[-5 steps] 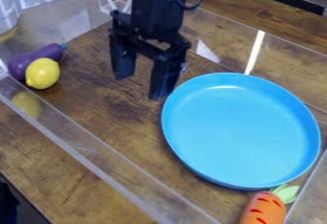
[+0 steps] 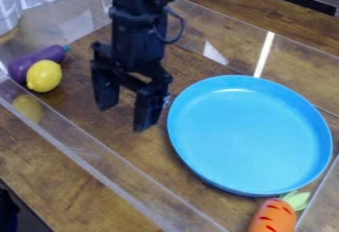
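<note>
My black gripper (image 2: 129, 105) points down over the wooden surface in the upper middle of the camera view, its fingers apart with nothing seen between them. A yellow lemon (image 2: 46, 75) and a purple eggplant (image 2: 30, 61) lie to its left. A large blue plate (image 2: 249, 137) lies to its right.
An orange carrot (image 2: 273, 217) with a pale green top lies at the lower right, just below the plate. Clear plastic-like walls run along the left and right of the surface. The wood below the gripper is bare.
My gripper has moved left and toward the bottom of the view, away from the plate's edge. The plate, lemon, eggplant and carrot have not moved.
</note>
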